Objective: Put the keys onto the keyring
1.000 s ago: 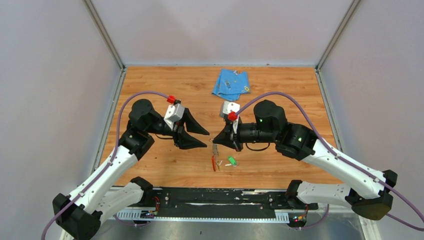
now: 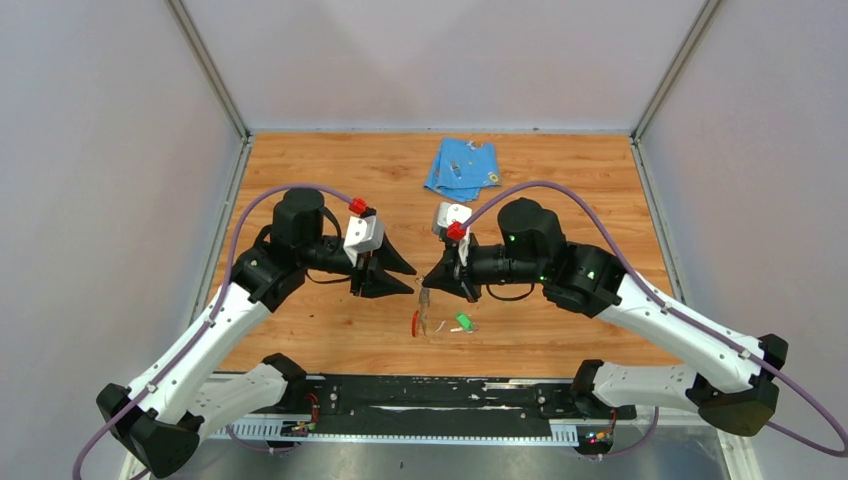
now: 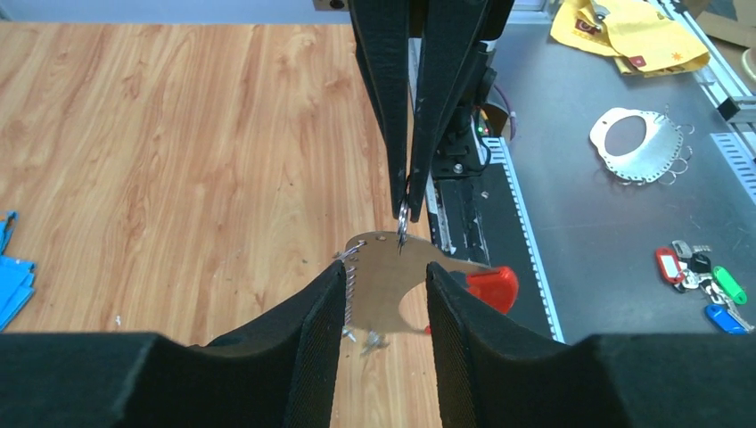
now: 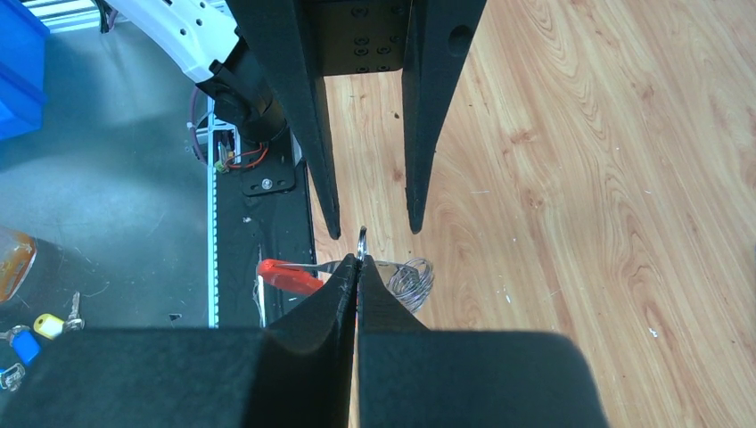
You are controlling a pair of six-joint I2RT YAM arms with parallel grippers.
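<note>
The keyring is a thin metal plate (image 3: 385, 267) with a cutout and several small wire rings (image 4: 412, 283) along one edge. A red piece (image 3: 493, 288) shows at its other end. My right gripper is shut on one thin ring (image 4: 362, 239) of the plate, which hangs beneath its tips. Facing it, my left gripper stands open; nothing shows between its fingers, with the plate just beyond the tips. On the table below, a green tag (image 2: 464, 321) lies with a key (image 2: 457, 330) beside it. Small loose metal bits (image 3: 374, 341) show under the plate.
A folded blue cloth (image 2: 464, 168) with small items lies at the back of the wooden table (image 2: 560, 330). Much of the tabletop is clear. More tagged keys (image 3: 704, 281) and another plate (image 3: 640, 147) lie beyond the table on a grey surface.
My left gripper has turned and shifted slightly, staying open near the right one. The right gripper has drifted slightly left with the plate, which swings beneath it.
</note>
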